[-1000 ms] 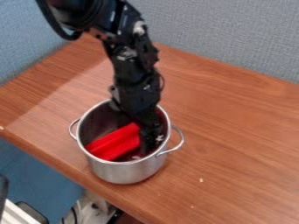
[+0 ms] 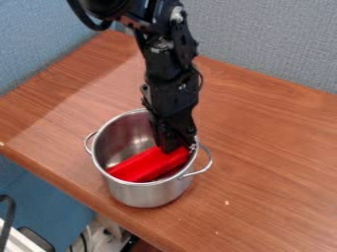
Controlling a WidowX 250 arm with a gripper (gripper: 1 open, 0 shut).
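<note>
A steel pot (image 2: 145, 195) with two side handles stands near the table's front-left edge. Inside it lies a red object (image 2: 145, 165), stretched from lower left to upper right. The black gripper (image 2: 176, 140) reaches down into the pot from above, at the red object's upper right end. Its fingertips are dark and partly hidden, so whether anything is between them cannot be made out.
The wooden table (image 2: 263, 177) is clear to the right and behind the pot. Grey padded walls stand at the back and left. Beyond the front-left edge are blue floor, cables and white hardware.
The gripper has shifted within the pot and risen slightly from deeper in it. The red object's right end now sits a little differently, reaching further right toward the rim.
</note>
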